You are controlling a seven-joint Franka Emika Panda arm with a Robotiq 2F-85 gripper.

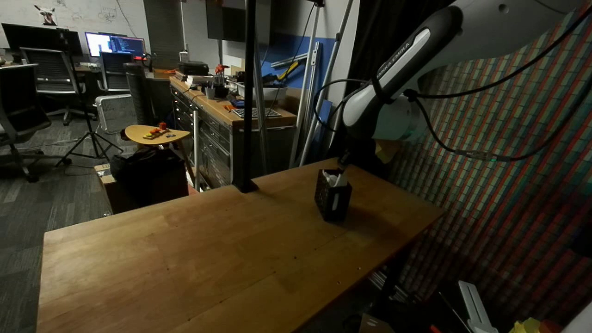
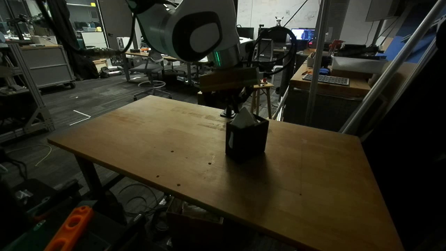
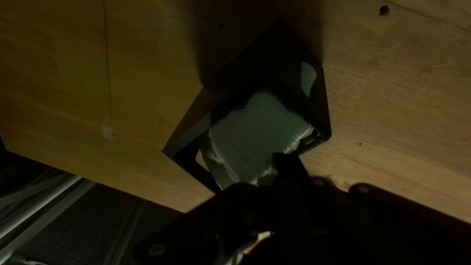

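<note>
A black tissue box (image 1: 340, 206) stands upright on the wooden table, towards its far right end. White tissue (image 2: 244, 119) pokes out of the open top as a peak. From above, in the wrist view, the tissue (image 3: 258, 132) fills most of the opening. My gripper is at the tissue's edge, its dark fingers (image 3: 289, 164) shut on a bit of it. In exterior view 1 the gripper (image 1: 342, 164) meets the tissue's top just above the box. Deep shadow hides much of the fingers.
Bare wooden table (image 1: 183, 255) lies around the box, with wide free room to the left in exterior view 1. A black post (image 1: 248, 111) rises at the table's far edge. Metal poles (image 2: 393, 75) stand beyond the table.
</note>
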